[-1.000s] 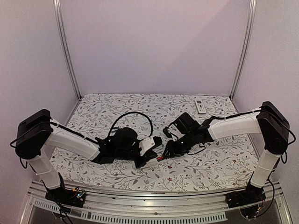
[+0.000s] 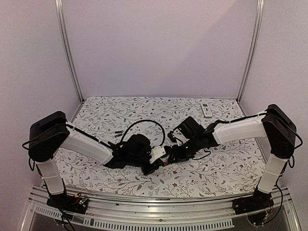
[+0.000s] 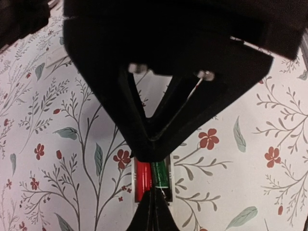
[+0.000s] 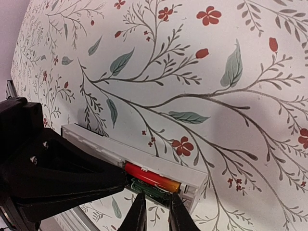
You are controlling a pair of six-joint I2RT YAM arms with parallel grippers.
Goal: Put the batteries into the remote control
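Observation:
The white remote control (image 4: 130, 156) lies on the floral cloth, its battery compartment facing up. Inside sit a red battery with an orange end and a green battery, side by side; both also show in the left wrist view, the red one (image 3: 143, 180) left of the green one (image 3: 160, 176). My left gripper is shut, its tips over the compartment near the batteries' ends, with nothing seen between them. My right gripper stands partly open above the compartment's end, tips apart near the green battery. Whether either touches a battery cannot be told.
Another white device (image 2: 206, 109) lies at the back right. Small dark pieces (image 2: 118, 133) lie left of centre behind the left arm. Both grippers crowd close together over the remote; the cloth (image 2: 192, 180) in front is clear.
The left arm has moved right and slightly forward along the remote, up to the red battery, covering more of it in the top view. The right arm has hardly moved.

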